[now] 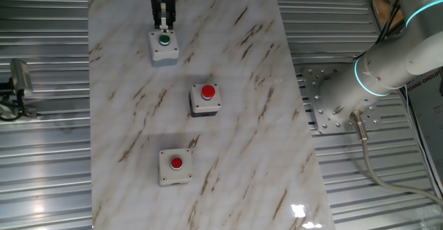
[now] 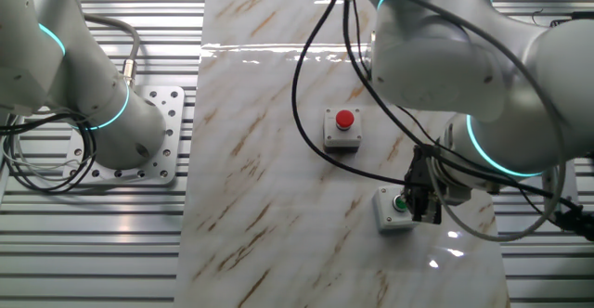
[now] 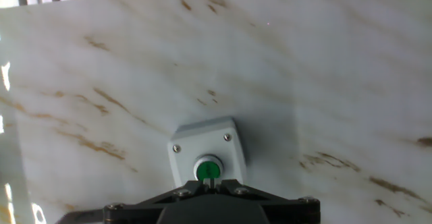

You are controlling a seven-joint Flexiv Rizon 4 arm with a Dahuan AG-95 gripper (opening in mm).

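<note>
A white box with a green button sits near the far end of the marble table. My gripper is just beyond that button on the far side, its fingertips close to it. In the wrist view the green button shows right above the fingertips, which meet with nothing seen between them. From the other side, the gripper partly covers the green-button box. Whether the fingertips touch the button cannot be told.
A box with a red mushroom button stands mid-table. Nearer the front is another box with a smaller red button. The table's right side is bare, and the arm's base plate lies off the table. Cables hang from the arm.
</note>
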